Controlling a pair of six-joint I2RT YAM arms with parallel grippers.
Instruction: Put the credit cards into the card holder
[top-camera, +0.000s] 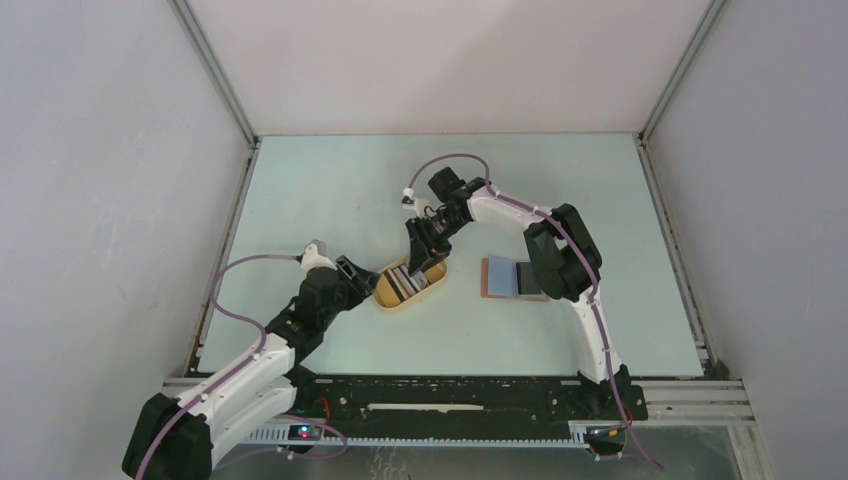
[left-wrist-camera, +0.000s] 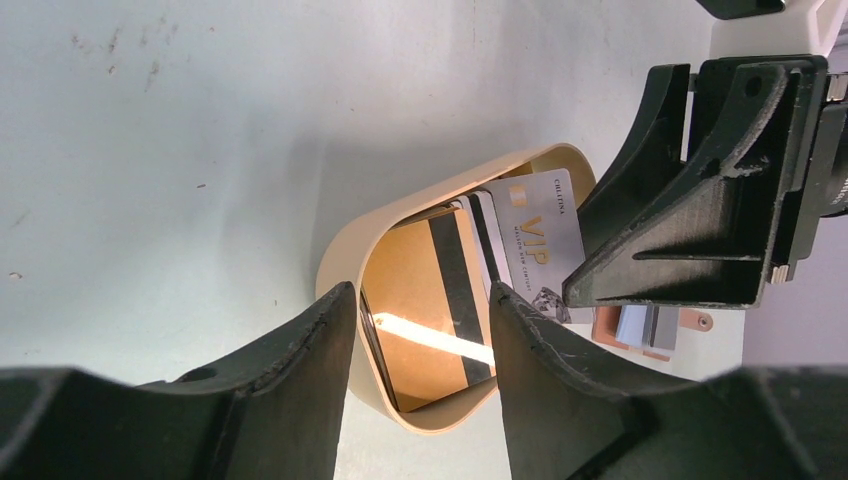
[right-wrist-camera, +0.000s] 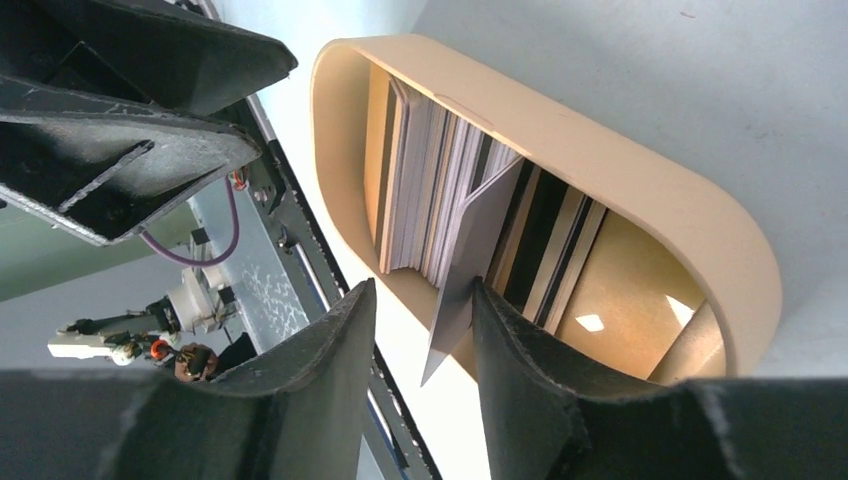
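Several cards stand on edge in an oval tan box (top-camera: 396, 306) in the middle of the table. My left gripper is shut on the box's near end, a finger on either side. In the right wrist view, a tilted grey card (right-wrist-camera: 470, 250) rises above the row and shows from its edge. My right gripper is part open around it; the card is by the right fingertip and clear of the left one. The left wrist view shows a silver VIP card (left-wrist-camera: 540, 240) under the right fingers. A flat brown card holder (top-camera: 485, 278) lies to the right.
The card holder has blue and dark grey panels or cards on it. Both grippers crowd the box, with the right arm (top-camera: 500, 208) reaching over the table. Bare table (top-camera: 320, 190) lies behind the box and to its left.
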